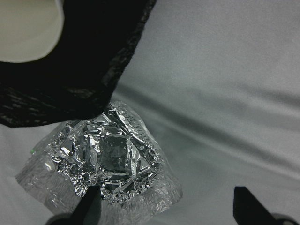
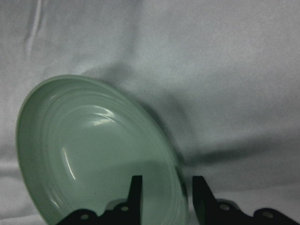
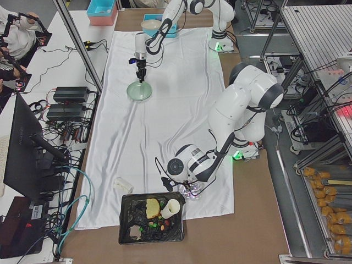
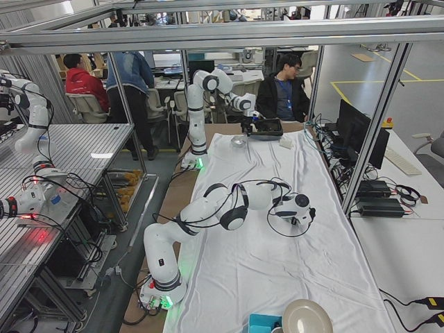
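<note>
A crumpled silver foil packet point(image 1: 112, 154) lies on the white cloth beside the black tray point(image 3: 126, 220). My left gripper is open above the packet, fingers wide apart, and partly covers it in the camera left view. A pale green plate point(image 2: 98, 145) rests at the other end of the cloth. My right gripper stands open at its rim, one finger over the inside and one outside.
The tray holds a cream cup point(image 3: 172, 207), a yellow piece point(image 3: 153, 208) and small bits. A pale pouch point(image 3: 122, 185) lies left above the tray. A blue bin point(image 4: 263, 324) with dishes stands at the far end. The middle of the cloth is clear.
</note>
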